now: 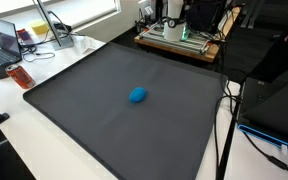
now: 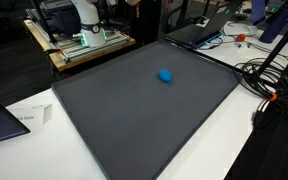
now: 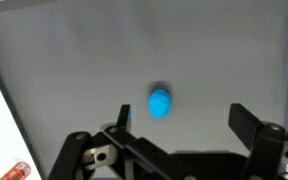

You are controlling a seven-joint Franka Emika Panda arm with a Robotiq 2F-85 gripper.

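Observation:
A small, rounded blue object (image 1: 137, 95) lies alone on the dark grey mat (image 1: 94, 110). In exterior view 2 the blue object (image 2: 165, 75) sits toward the far part of the mat. My gripper shows in the wrist view with its two black fingers wide apart and nothing held between them. From above, the blue object (image 3: 160, 103) appears between the fingers, nearer the left one, at a distance below. The gripper's fingers cannot be made out in either exterior view.
A red can (image 1: 21, 77) stands off the mat on the white table, near a laptop (image 1: 11, 40). Black cables (image 2: 269, 85) run beside the mat. A white card (image 2: 19, 122) stands on the table. Around the blue object, the mat is clear.

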